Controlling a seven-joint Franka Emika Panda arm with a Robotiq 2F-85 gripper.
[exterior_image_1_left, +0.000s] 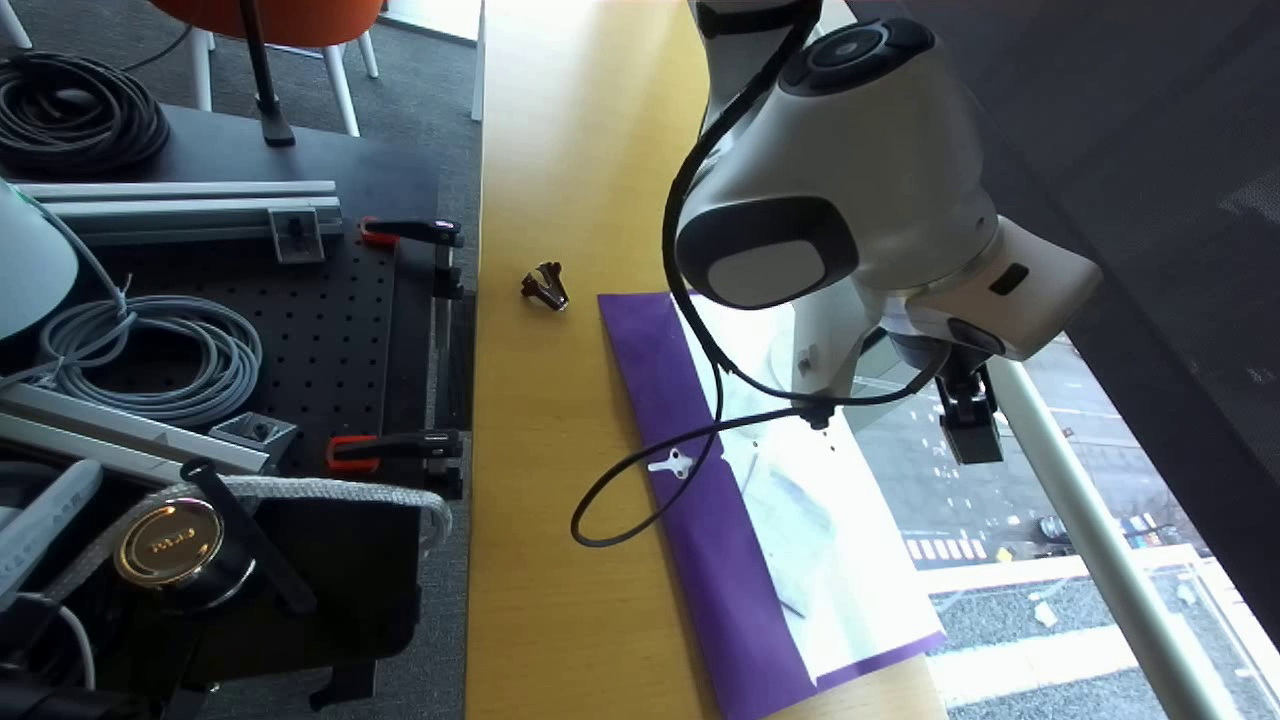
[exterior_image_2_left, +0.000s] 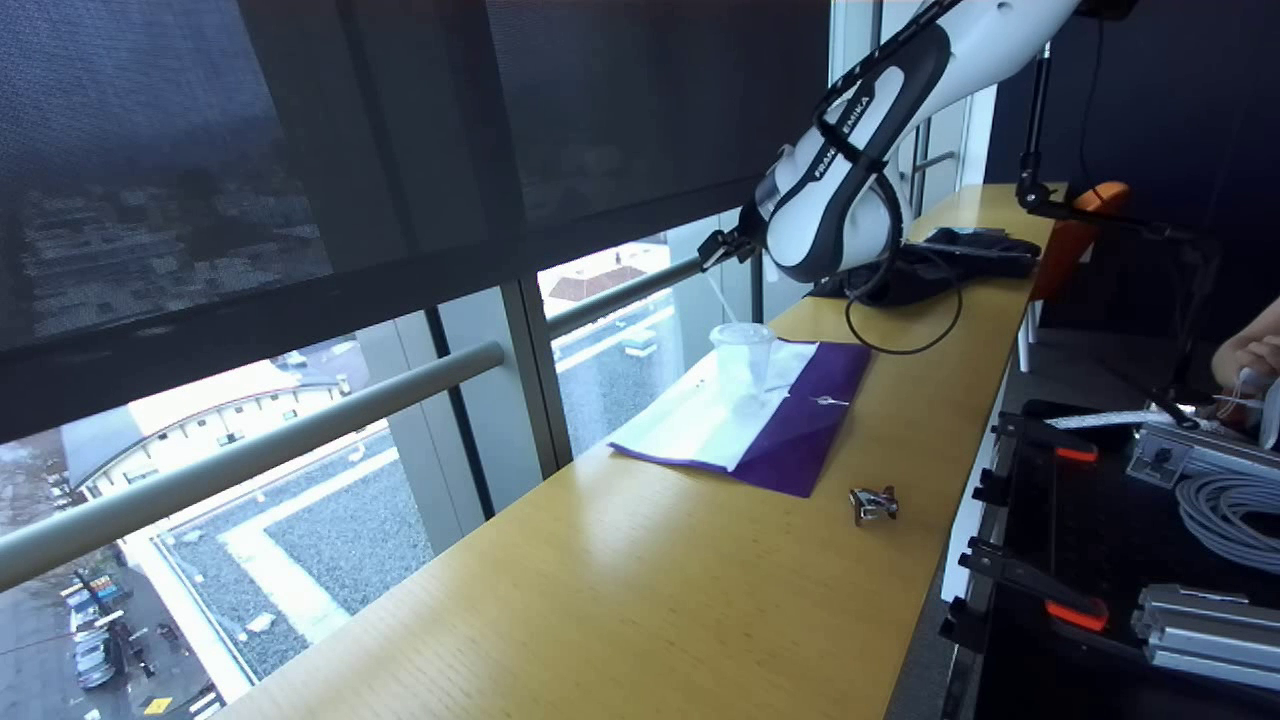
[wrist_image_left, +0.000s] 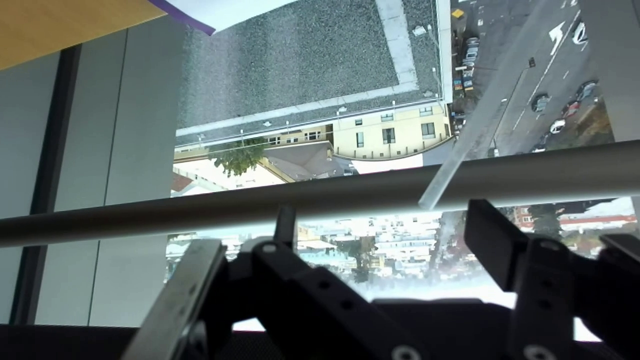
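Note:
In exterior view 2 a clear plastic cup (exterior_image_2_left: 744, 360) with a lid stands upright on the white paper, its pale straw (exterior_image_2_left: 722, 296) leaning up and left. My gripper (exterior_image_2_left: 720, 248) is close above the straw's top. The wrist view shows the gripper open, its dark fingers (wrist_image_left: 493, 237) well apart. The straw (wrist_image_left: 459, 144) comes down from the upper right, and its end appears between the fingers, nearer the right one; whether it touches either cannot be told. In exterior view 1 the gripper (exterior_image_1_left: 972, 426) is beside the window rail, and the arm hides most of the cup.
A purple folder (exterior_image_1_left: 732, 576) with white paper (exterior_image_1_left: 828, 564) lies on the wooden table, a small key-like piece (exterior_image_1_left: 674, 464) on its purple strip. A staple remover (exterior_image_1_left: 546, 286) sits apart. The window rail (exterior_image_1_left: 1104, 534) runs close by the gripper. Bare table lies nearer exterior view 2.

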